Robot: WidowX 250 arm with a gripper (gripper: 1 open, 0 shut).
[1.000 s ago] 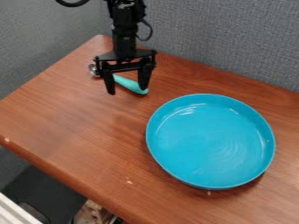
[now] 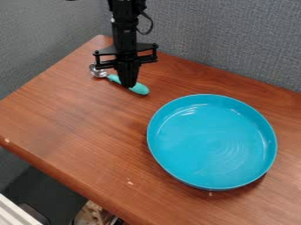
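The black gripper [image 2: 127, 76] is lowered at the upper middle of the camera view, over a turquoise-handled utensil [image 2: 139, 88] with a metal head at its left end. Its fingers come down onto the middle of the handle; whether they are closed on it I cannot tell. A large blue plate [image 2: 212, 141] lies on the right side of the wooden table, apart from the utensil.
The table's left and front edges drop to a dark floor, with a white object [image 2: 12, 214] at the bottom left. Grey walls stand behind. The table's left and front middle are clear.
The gripper has risen slightly over the utensil's handle, and its fingers are closer together than a second ago. The plate has not moved.
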